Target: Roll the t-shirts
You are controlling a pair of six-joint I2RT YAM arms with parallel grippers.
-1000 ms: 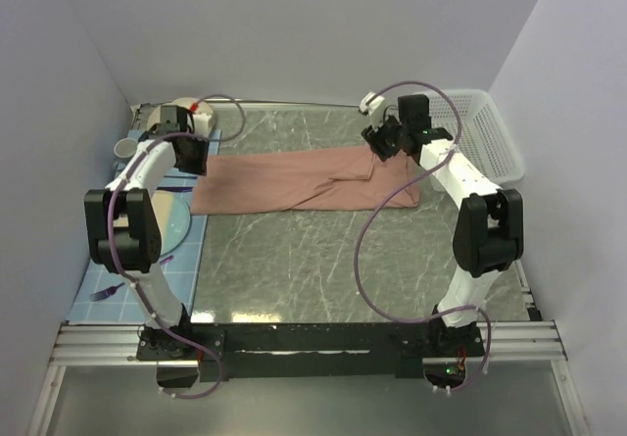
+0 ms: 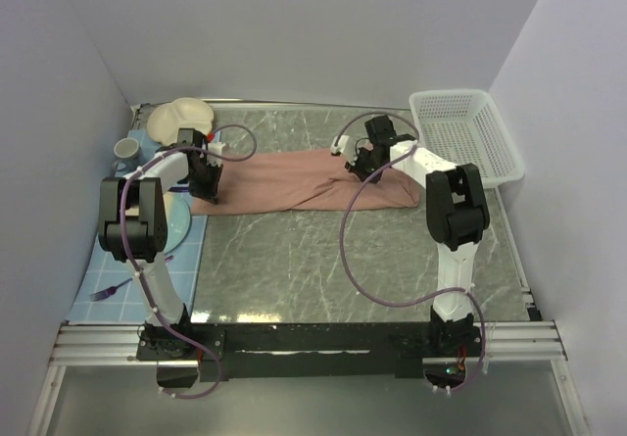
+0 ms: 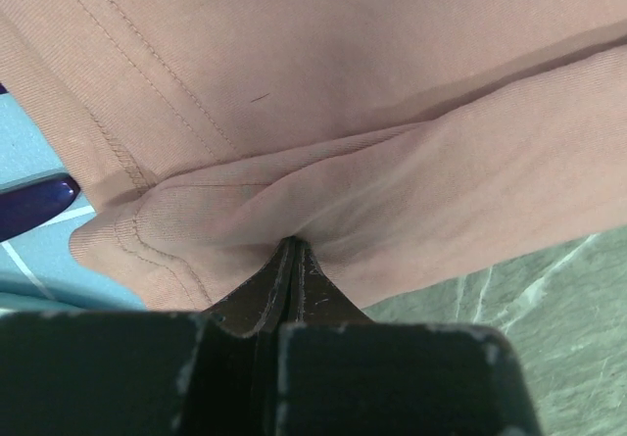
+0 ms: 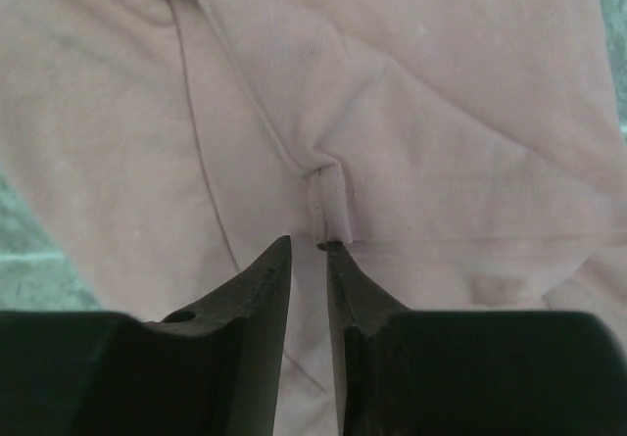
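Note:
A dusty-pink t-shirt lies as a long folded strip across the marble table, its left end overlapping the blue tiled mat. At the near left corner, my left gripper is shut with its tips in the cloth; creases converge on them, so a thin pinch of fabric appears held. My right gripper is part open, low over the shirt's right portion. A stitched hem fold stands up just beyond its fingertips, close to the right finger. Whether cloth lies between these fingers is hard to tell.
A white basket stands at the back right, near the right arm. On the left mat are a mug, a cream divided plate, a light-blue plate and a purple fork. The table's front is clear.
My left gripper has come down toward the near side onto the shirt's left end and shut. The right arm has moved left and nearer, its gripper now lower over the cloth.

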